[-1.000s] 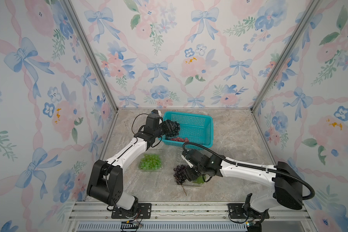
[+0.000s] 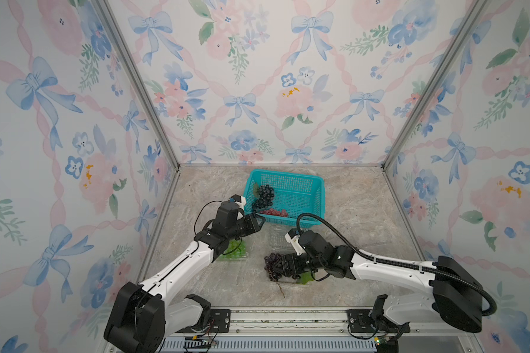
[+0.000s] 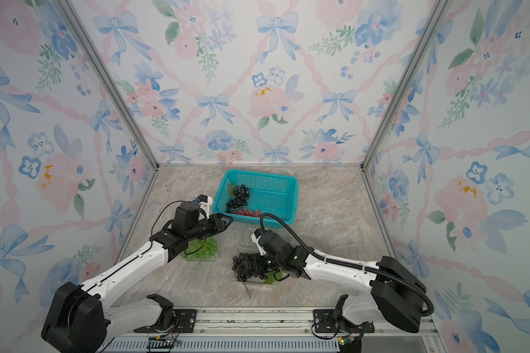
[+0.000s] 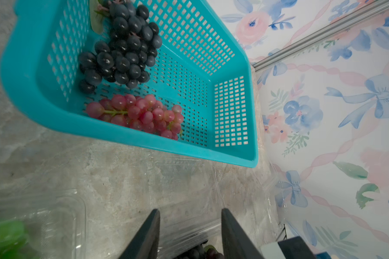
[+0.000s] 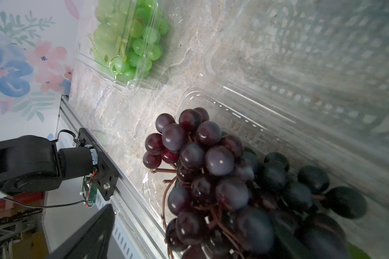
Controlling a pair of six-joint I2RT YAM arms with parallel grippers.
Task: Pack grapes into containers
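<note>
A clear container (image 5: 203, 95) on the table holds a dark purple grape bunch (image 5: 219, 159); part of the bunch and its stem hang over the container's left end. Its clear lid (image 5: 324, 56) lies folded open behind. My right gripper (image 2: 289, 264) is over this bunch, its fingers (image 5: 95, 231) spread wide apart around grapes, partly hidden. My left gripper stands part open, nothing between its fingers, in front of the teal basket (image 4: 160, 149). Inside the basket lie black grapes (image 4: 123, 47) and red grapes (image 4: 136, 114). Green grapes (image 5: 129, 38) fill another clear container at left.
Clear plastic is hard to make out against the marbled table (image 2: 353, 200). The left arm partly covers the green-grape container in the top left view. Free table shows right of the basket. A metal rail (image 2: 294, 314) runs along the front edge.
The left gripper has moved out from over the basket to its front edge, toward the table's front. The right gripper has shifted slightly over the dark bunch. The grapes look unmoved.
</note>
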